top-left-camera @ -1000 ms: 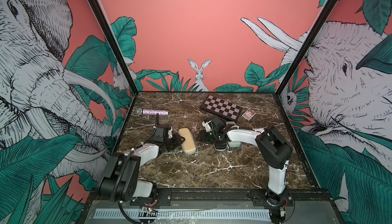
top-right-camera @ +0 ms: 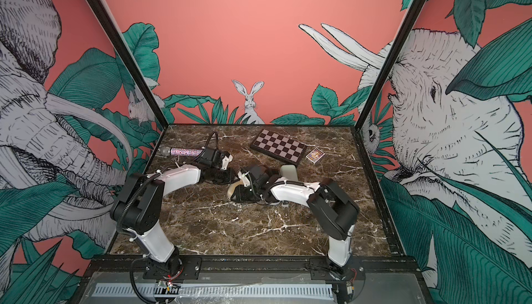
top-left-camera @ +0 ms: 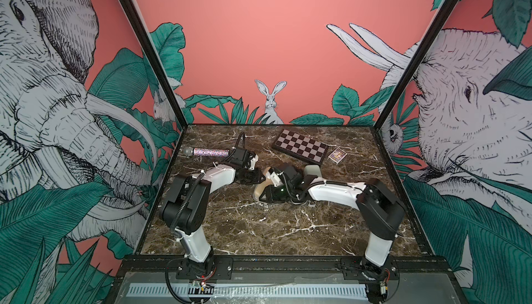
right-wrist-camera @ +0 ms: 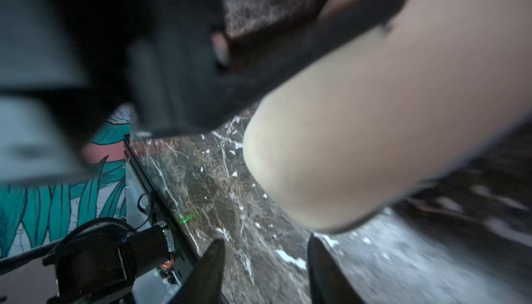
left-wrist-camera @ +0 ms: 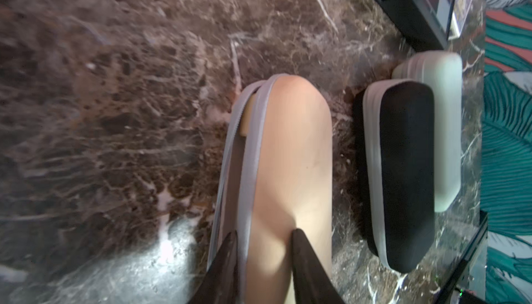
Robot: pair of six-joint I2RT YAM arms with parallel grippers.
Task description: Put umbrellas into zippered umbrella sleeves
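Note:
The beige zippered case point(left-wrist-camera: 293, 148) hangs tilted over the table; its zipper gapes along one long side, and a small tan part point(left-wrist-camera: 247, 116) shows inside. My left gripper is shut on this case, gripping its shell. In the right wrist view, the case's rounded end point(right-wrist-camera: 299, 176) lies just beyond my right gripper, whose fingers stand apart with nothing between them. A black case point(left-wrist-camera: 407, 176) and a pale green case point(left-wrist-camera: 449, 132) lie side by side. Whether they hold umbrellas cannot be seen. Both arms partly cover the beige case in the top views.
A checkered board point(top-left-camera: 302, 146) lies at the back, with a small card box point(top-left-camera: 337, 155) to its right. A glittery tube point(top-left-camera: 210, 152) is at the back left, behind my left arm. The table's front half is clear.
The beige case has swung round and shifted back and right with my left gripper. My right gripper has moved left and forward, up to the case.

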